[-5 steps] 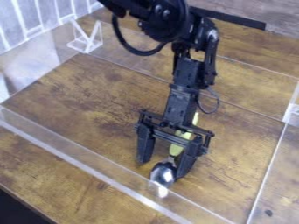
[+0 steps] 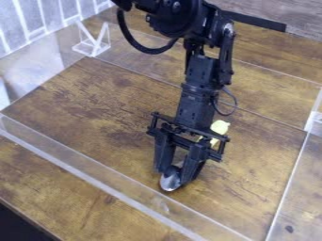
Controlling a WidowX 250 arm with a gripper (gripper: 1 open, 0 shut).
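Note:
My black gripper (image 2: 179, 168) hangs low over the wooden table, its fingers down around a small shiny silver object (image 2: 169, 182) near the front centre. Whether the fingers press on that object is hard to tell. A pale yellow-green item (image 2: 219, 130) is partly hidden behind the gripper on the right.
Clear plastic walls (image 2: 303, 169) edge the wooden work surface (image 2: 94, 104) on the right and along the front. A small clear plastic stand (image 2: 94, 42) is at the back left. The left half of the surface is otherwise clear.
Over the last second my gripper's fingers have drawn closer round the silver object, and the arm has shifted slightly. More of the object showed a second ago.

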